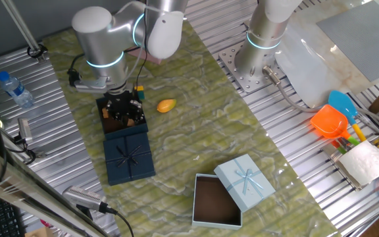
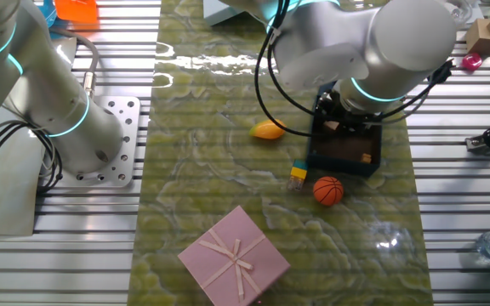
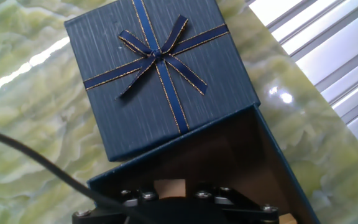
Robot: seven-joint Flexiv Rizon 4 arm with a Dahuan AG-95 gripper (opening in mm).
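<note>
My gripper is down in the dark blue open box, its black fingers spread to either side. In the wrist view a light wooden block shows between the finger assemblies; whether the pads touch it is hidden. A second wooden piece lies in the box's corner, also seen as a small block in exterior view 2. Against the box's side lies its dark blue lid with a ribbon bow, flat on the green mat.
Beside the box lie a yellow-orange fruit, a small yellow-and-teal block and an orange basketball. A pink box stands apart. An empty light blue box has its lid leaning on it. The mat's middle is clear.
</note>
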